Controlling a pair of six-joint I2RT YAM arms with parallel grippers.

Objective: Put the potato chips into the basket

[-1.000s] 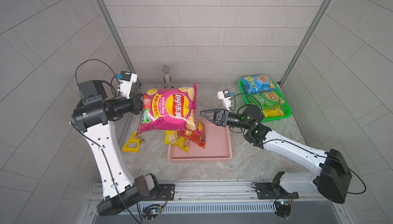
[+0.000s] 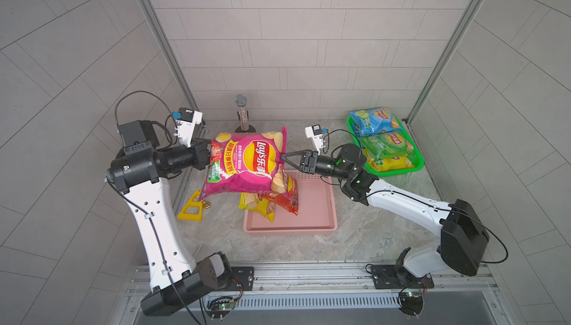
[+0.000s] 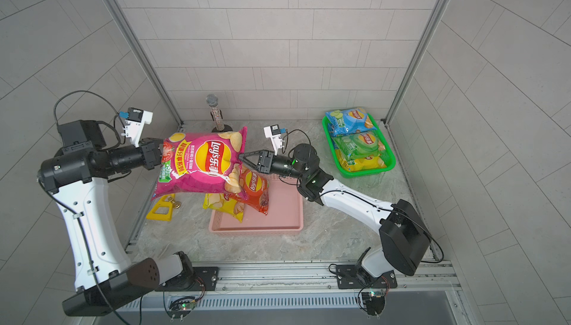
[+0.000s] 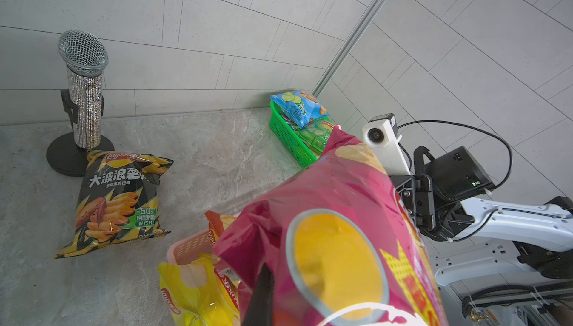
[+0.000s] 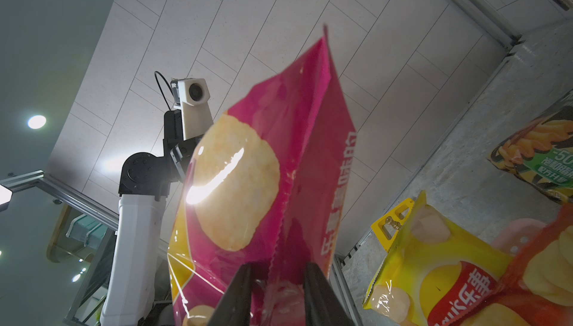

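A large pink Lay's potato chip bag (image 2: pixel 249 161) hangs in the air between my two arms. My left gripper (image 2: pixel 209 153) is shut on its left edge; in the left wrist view one dark finger (image 4: pixel 261 299) shows against the film, the rest hidden by the bag. At the opposite edge, my right gripper (image 2: pixel 283 157) is part open, with its fingers (image 5: pixel 238 296) on either side of the bag's seam and a gap between them. Behind and to the right stands the green basket (image 2: pixel 421 159), holding blue, green and yellow chip bags.
A pink tray (image 2: pixel 318 221) with a yellow bag (image 2: pixel 257 204) and an orange bag (image 2: pixel 290 197) lies below. A black chip bag (image 4: pixel 119 200) lies near the microphone (image 2: pixel 241 111). The counter's right front is clear.
My right gripper has moved left to the pink bag's right edge, and its fingers have drawn closer together. The left gripper and bag have shifted slightly down and right.
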